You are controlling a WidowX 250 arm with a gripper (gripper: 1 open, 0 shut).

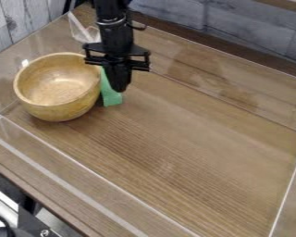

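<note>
A large wooden bowl [55, 89] sits at the left of the table. Just right of it, partly behind its rim and the gripper, a green object [111, 96] lies on the table. My black gripper [114, 65] is above the green object at the bowl's back right; its fingertips are small and dark, and whether anything is between them is hard to see.
The wooden table [200, 139] is clear across the middle and right. A pale object or patch, too small to identify, is at the back left behind the bowl. The table's edge runs along the lower left.
</note>
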